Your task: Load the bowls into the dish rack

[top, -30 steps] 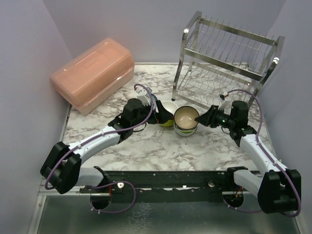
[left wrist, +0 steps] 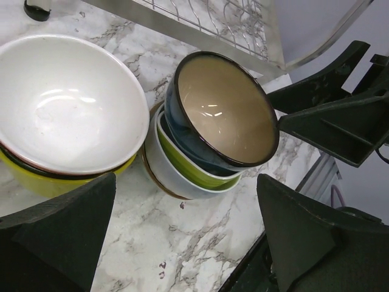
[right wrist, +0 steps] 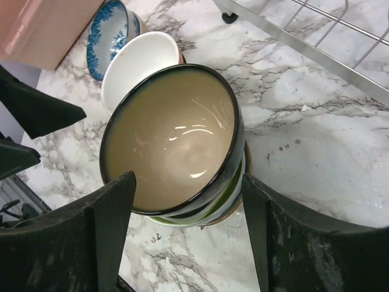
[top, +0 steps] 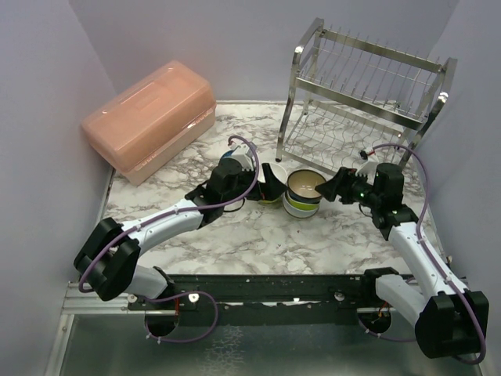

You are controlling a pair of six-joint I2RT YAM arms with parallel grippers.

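Note:
A large bowl, tan inside with a dark rim and blue outside (top: 306,185), tops a leaning stack. It is tilted over a green bowl (left wrist: 189,169) and a pale bowl (left wrist: 159,167). To its left a white bowl (left wrist: 67,103) rests above a yellow bowl (left wrist: 42,182). My left gripper (top: 273,183) stands open at the stack's left, nothing held. My right gripper (top: 329,188) is open by the tan bowl's right rim; whether it touches cannot be told. The metal dish rack (top: 352,106) stands behind, with no bowls seen in it.
A blue-and-white patterned bowl (right wrist: 108,36) lies farther left, near the pink lidded box (top: 153,117). The rack's lower bar (left wrist: 182,33) runs close behind the stacks. The marble counter (top: 227,251) in front is clear.
My left gripper has moved right and slightly down. The tan bowl and its stack have shifted a little to the right, while my right arm has moved slightly right.

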